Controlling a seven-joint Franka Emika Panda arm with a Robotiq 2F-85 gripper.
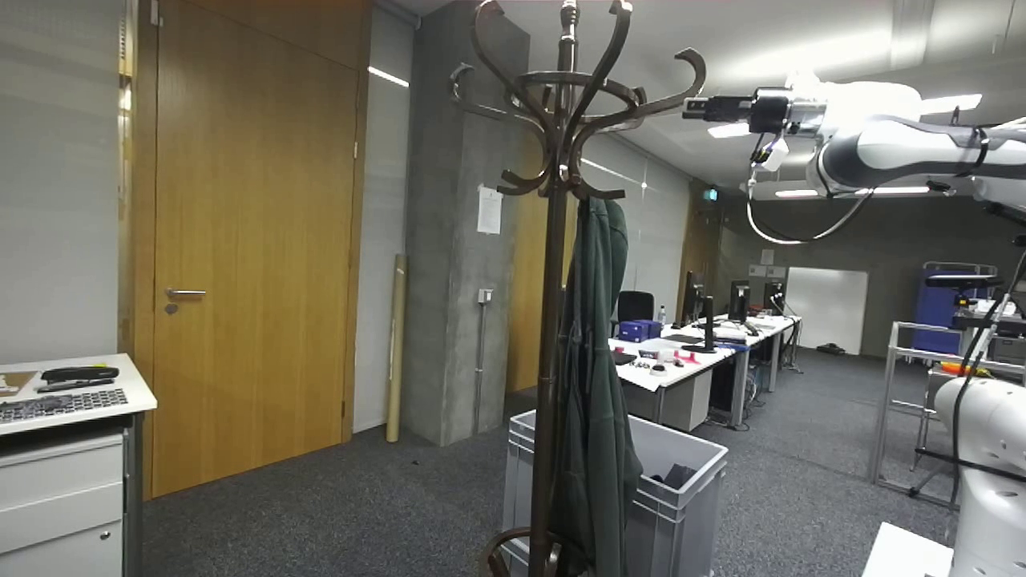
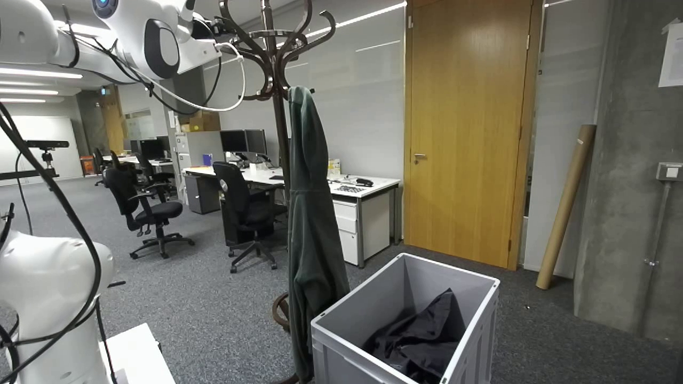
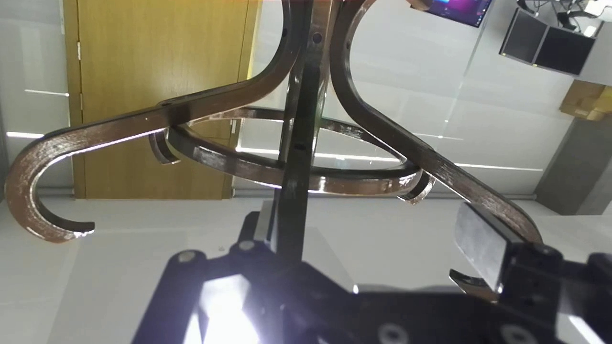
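Note:
A dark brown coat stand (image 1: 549, 317) rises in the middle of exterior view 1, with curved hooks at its top. From a lower hook hangs a dark green jacket (image 2: 310, 211), its lower part beside a grey crate (image 2: 404, 265). Dark cloth (image 2: 419, 339) lies crumpled inside that crate. My gripper (image 1: 694, 107) is level with the upper hooks, just right of one hook's tip in exterior view 1. Seen from the wrist, the gripper has its fingers (image 3: 482, 241) wide apart. No held object shows between them; the stand's ring and hooks appear beyond. The jacket is outside the wrist view.
Hooks (image 3: 51, 149) spread around the stand's top close to the gripper. A loose cable (image 2: 211, 108) loops below the wrist. Desks (image 1: 673, 364) stand behind, and a wooden door (image 1: 255, 240) is at the left. Carpet around the crate is largely clear.

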